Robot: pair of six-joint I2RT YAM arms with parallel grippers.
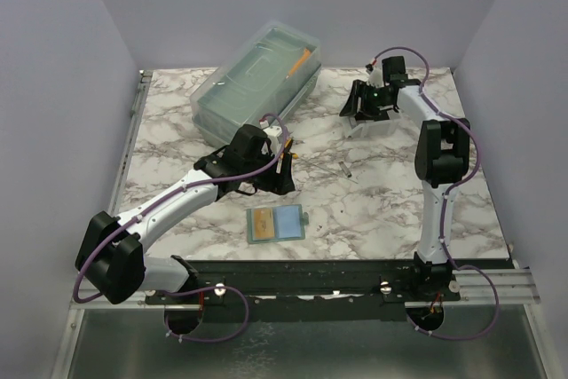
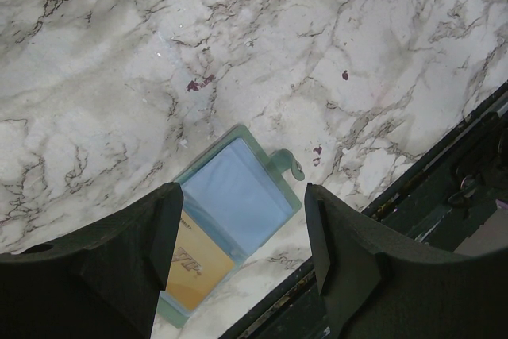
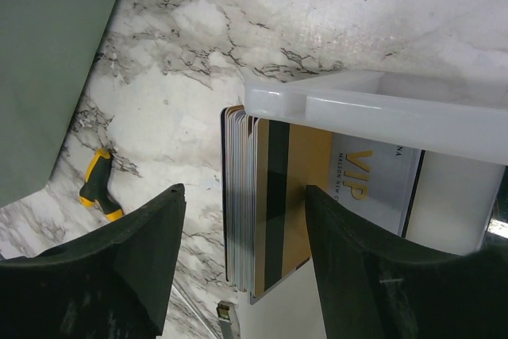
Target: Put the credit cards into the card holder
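Note:
The credit cards [image 3: 240, 204] stand as an upright stack at one end of a white box [image 3: 397, 121], with a gold card at the front. My right gripper is open over them. Its right finger overlaps the gold card, while a gap separates the left finger from the stack; contact cannot be told. The pale green card holder [image 1: 276, 225] lies open at the table's front, its right side [image 2: 238, 196] showing a blue-white panel and its left side a gold card [image 2: 194, 262]. Open and empty, my left gripper hangs above and behind it.
A large translucent green bin [image 1: 257, 77] fills the back left. A yellow-black screwdriver handle [image 3: 99, 184] and a small metal-ended item [image 1: 345, 169] lie on the marble between the arms. Bare table surrounds the holder's right side.

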